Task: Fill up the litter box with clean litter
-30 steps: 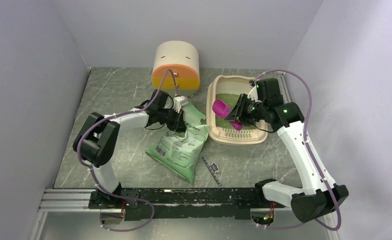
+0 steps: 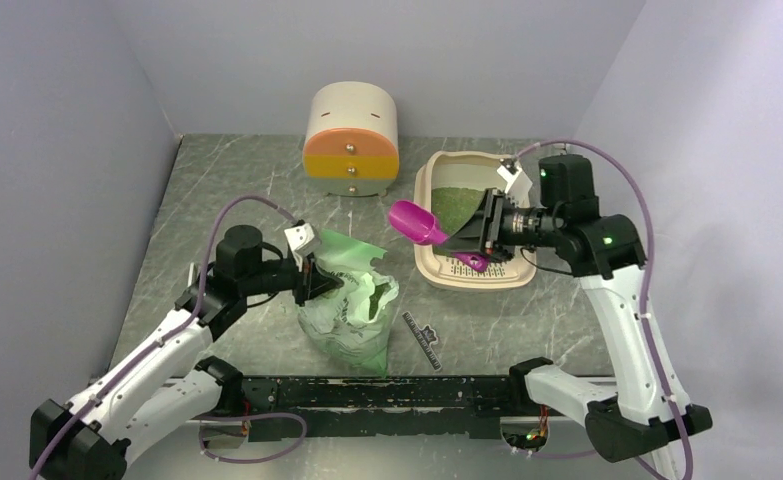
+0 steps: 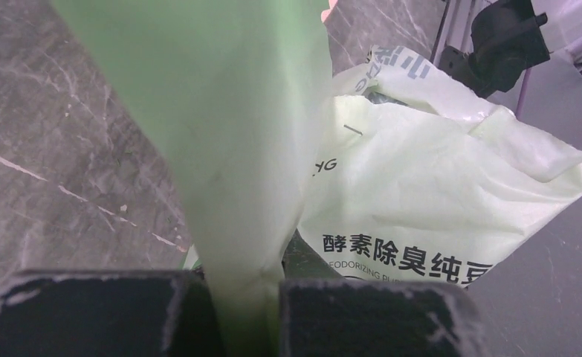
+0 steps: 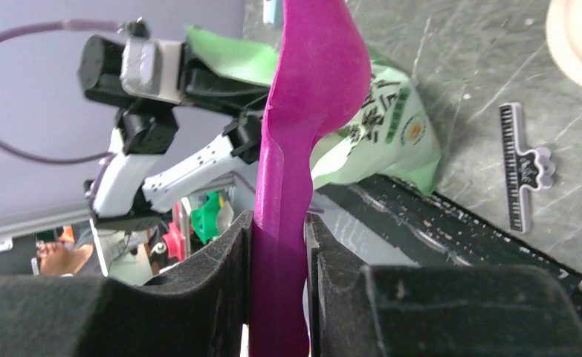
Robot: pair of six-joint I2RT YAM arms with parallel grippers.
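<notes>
My left gripper (image 2: 312, 280) is shut on the top of the green litter bag (image 2: 342, 325), which stands slumped with its mouth opened; in the left wrist view its pale flap (image 3: 239, 134) rises between the fingers. My right gripper (image 2: 485, 235) holds the magenta scoop (image 2: 417, 220) by its handle, seen between the fingers in the right wrist view (image 4: 288, 171), above the left side of the litter box (image 2: 477, 281). Green litter (image 2: 452, 203) lies in the box.
A drawer cabinet (image 2: 350, 130) stands at the back centre. A dark comb-like tool (image 2: 421, 339) lies right of the bag near the front edge. The counter at the far left is clear.
My left gripper has drawn the bag's top toward the front left, and the bag has become more upright. My right gripper and scoop have shifted a little to the left.
</notes>
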